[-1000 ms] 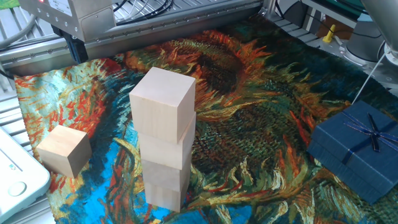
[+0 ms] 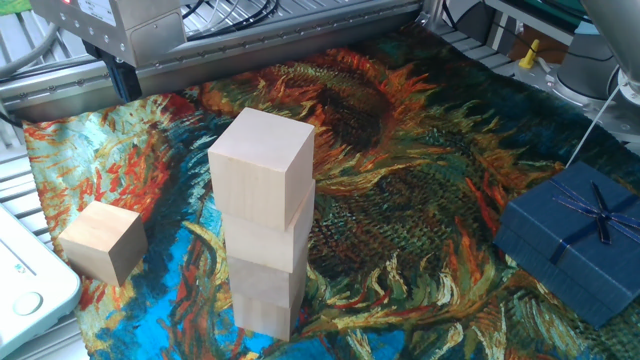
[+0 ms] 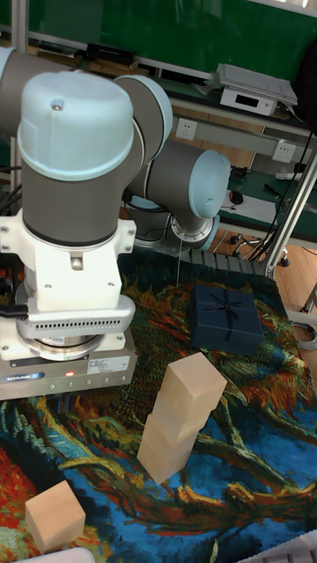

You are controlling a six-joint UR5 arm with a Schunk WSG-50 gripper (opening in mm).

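Several pale wooden blocks stand in an upright stack [image 2: 262, 215], their edges slightly out of line with one another. A single wooden block [image 2: 104, 243] sits apart on the cloth, left of the stack in exterior view 2. My arm's wrist [image 2: 125, 82] is at the top left there, up and away from both stack and loose block. In exterior view 3 the stack [image 3: 182, 418] is right of the gripper body, and the loose block [image 3: 55, 517] lies at the lower left. No block is seen at the fingers, and their opening cannot be made out.
A dark blue gift box [image 2: 575, 240] with a ribbon rests at the right of the patterned cloth [image 2: 400, 200]. A white device [image 2: 30, 290] borders the left edge. Bare cloth lies between stack and box. A metal rail [image 2: 300, 50] runs along the back.
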